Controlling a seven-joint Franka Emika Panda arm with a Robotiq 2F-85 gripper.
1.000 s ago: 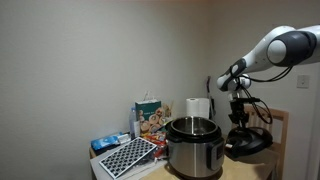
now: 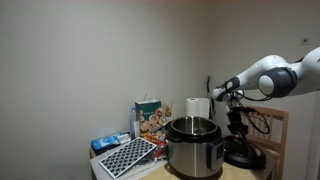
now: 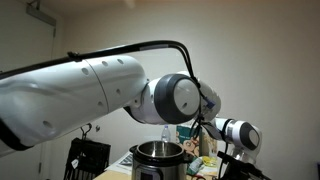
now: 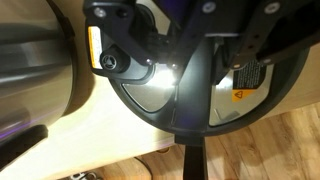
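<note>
The dark round lid [image 2: 243,154] lies low and nearly level at the right end of the table, right of the pot. Over its top, my gripper [image 2: 239,136] is shut on the lid's handle. From the wrist view, the lid [image 4: 263,113] fills the middle, with a dark handle bar [image 4: 199,95] across it; the gripper's own parts hide much of the grip. A steel multicooker pot [image 2: 194,155] stands uncovered, its rim dark. Part of that pot [image 4: 30,75] shows at the left of the wrist view.
A white perforated rack [image 2: 125,157], a blue box [image 2: 108,142] and a patterned bag [image 2: 148,115] sit left of the pot. A paper towel roll [image 2: 197,107] stands behind it. A wooden chair [image 2: 280,127] is behind the lid.
The lid has gone from tilted to nearly level and come down slightly towards the table, moving a little left. My gripper has moved down with it, still on the handle.
</note>
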